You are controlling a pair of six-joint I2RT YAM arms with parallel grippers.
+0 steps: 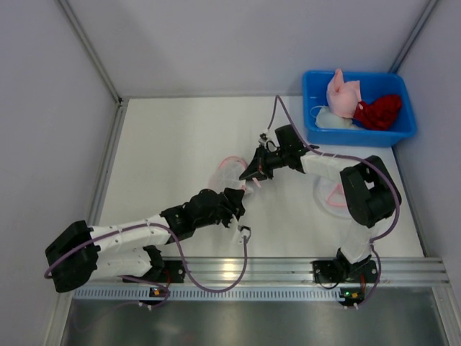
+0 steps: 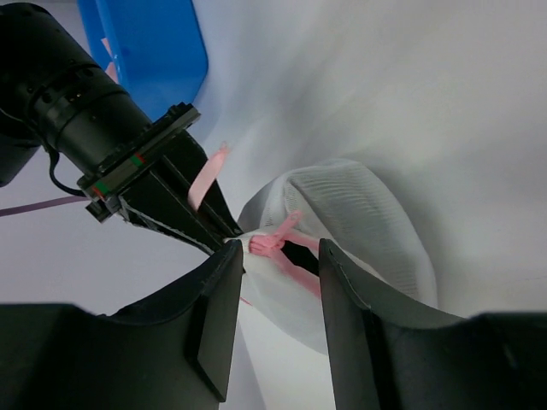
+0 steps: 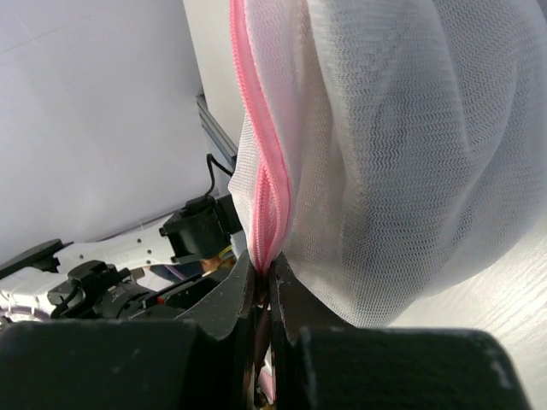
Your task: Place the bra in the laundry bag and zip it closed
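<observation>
A white mesh laundry bag (image 1: 223,173) with pink zipper trim lies near the table's middle. In the right wrist view my right gripper is shut on its edge at the pink zipper (image 3: 265,171), with the mesh bunched beyond. My left gripper (image 1: 241,194) is beside the right one. In the left wrist view its fingers (image 2: 359,342) stand apart, with pink zipper tape and a pull (image 2: 269,243) just beyond them. Whether a bra is inside the bag cannot be told.
A blue bin (image 1: 324,131) at the back right holds pink, white and red fabric items. A second mesh item (image 1: 331,202) with pink trim lies at the right, partly under the right arm. The table's left side is clear.
</observation>
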